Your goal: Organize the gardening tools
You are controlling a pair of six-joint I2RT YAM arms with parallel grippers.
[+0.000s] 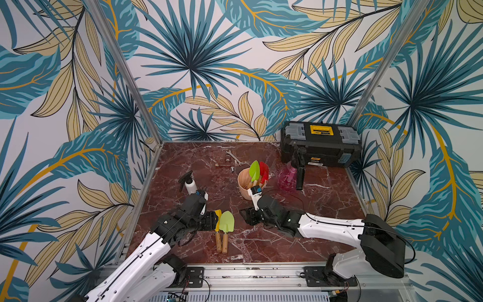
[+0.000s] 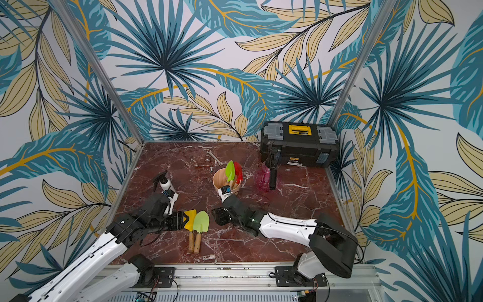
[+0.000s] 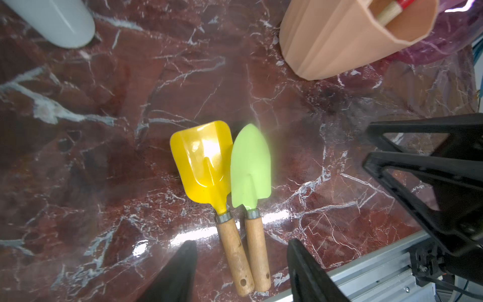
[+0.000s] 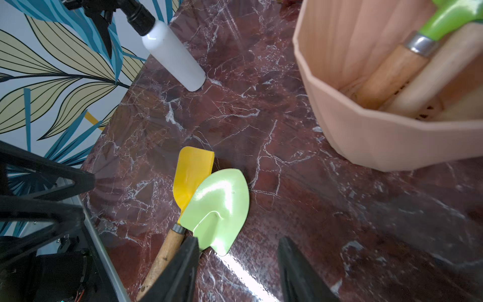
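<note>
A yellow shovel and a pale green trowel, both wooden-handled, lie side by side on the table's front middle. My left gripper is open above their handles, nothing between its fingers. A peach pot holds a bright green trowel, a red tool and wooden handles. My right gripper is open beside the pot, right of the lying tools, nothing between its fingers.
A white spray bottle stands at left, a pink sprayer right of the pot. A black toolbox is at the back right. Small metal items lie at the back middle.
</note>
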